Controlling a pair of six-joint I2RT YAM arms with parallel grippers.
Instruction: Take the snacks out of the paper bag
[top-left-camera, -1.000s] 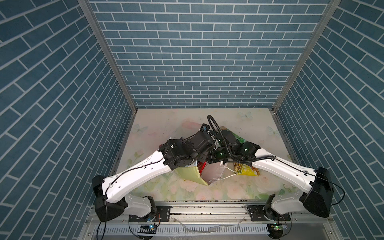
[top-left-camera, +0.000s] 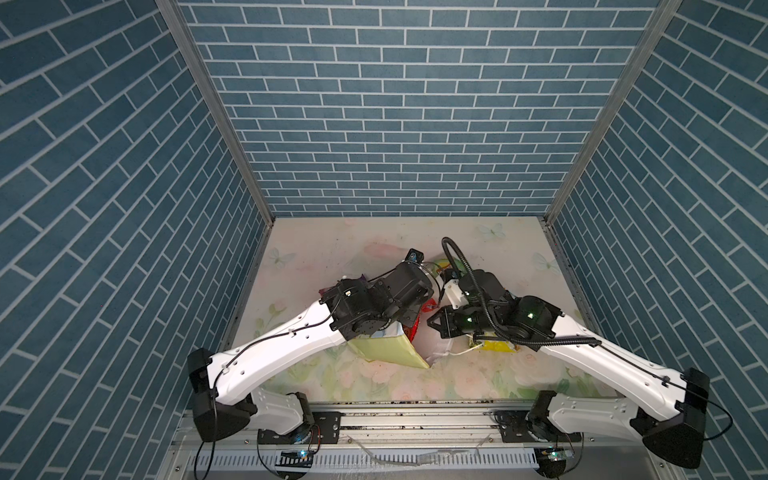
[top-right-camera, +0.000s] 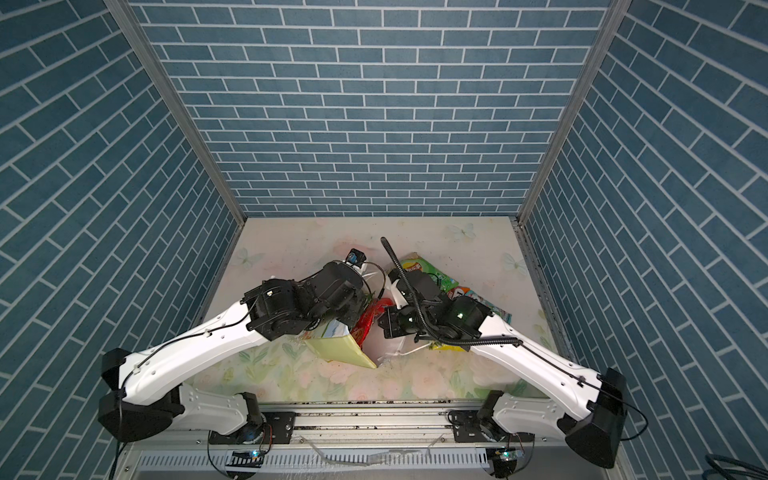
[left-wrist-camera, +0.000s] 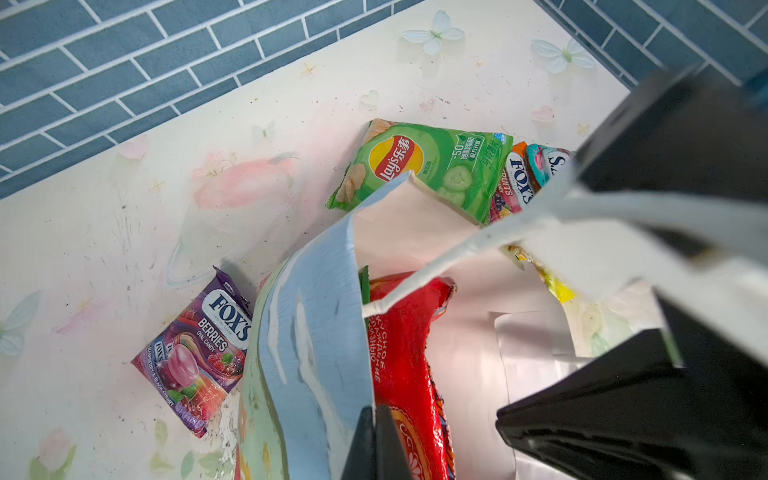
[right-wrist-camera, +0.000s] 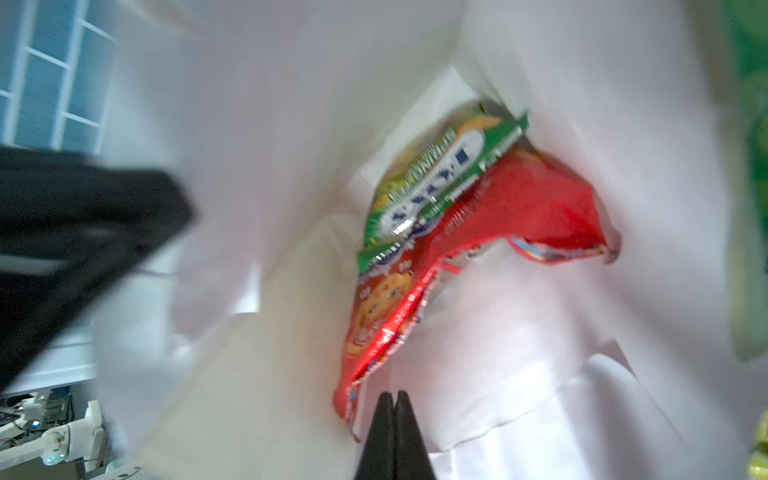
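Observation:
The paper bag (left-wrist-camera: 312, 336) leans with its mouth toward the arms, its pale inside visible. My left gripper is shut with the thin rim of the bag running in between its fingertips. Inside the bag lie a red packet (right-wrist-camera: 536, 208) and, against it, a green-and-yellow Fox's packet (right-wrist-camera: 436, 176). At the mouth of the bag, my right gripper is shut with nothing between its fingers, near the lower end of the red packet. In the top views the left fingertips are hidden by the arm.
A white cord handle (left-wrist-camera: 456, 260) crosses the bag's mouth. A purple Fox's Berries packet (left-wrist-camera: 200, 348) lies left of the bag; a green Lay's bag (left-wrist-camera: 428, 160) and another Fox's packet (left-wrist-camera: 512, 184) lie beyond. A yellow packet (top-left-camera: 497, 346) sits right. The back of the table is clear.
My right arm has shifted to the right and slightly toward the front. The bag's front corner has moved a little right; my left arm has moved only slightly.

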